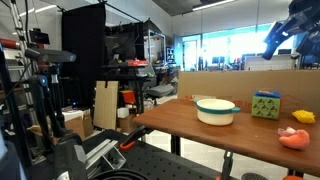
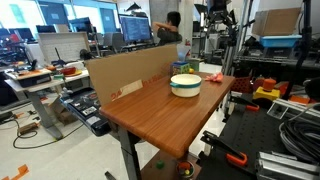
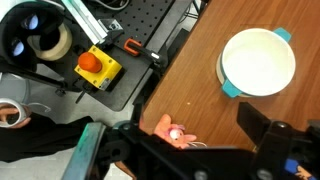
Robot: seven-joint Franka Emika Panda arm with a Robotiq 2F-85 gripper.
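Observation:
My gripper is open, with its dark fingers spread wide along the lower edge of the wrist view and nothing held between them. High above the right end of the table, the gripper [image 1: 283, 38] hangs near the top right corner of exterior view 1. A white bowl with teal handles [image 1: 215, 112] stands on the wooden table. Nearer the table's edge lies a pink toy [image 3: 173, 131]. The green and blue block-like object [image 1: 266, 106] rests farther back, with a yellow item [image 1: 303, 117] to its right.
A tan panel [image 2: 135, 76] stands along one long side of the table. Much of the wooden tabletop [image 2: 160, 118] is bare. Beyond its edge, the wrist view shows a yellow box with a red-orange button [image 3: 97, 67] on a dark surface.

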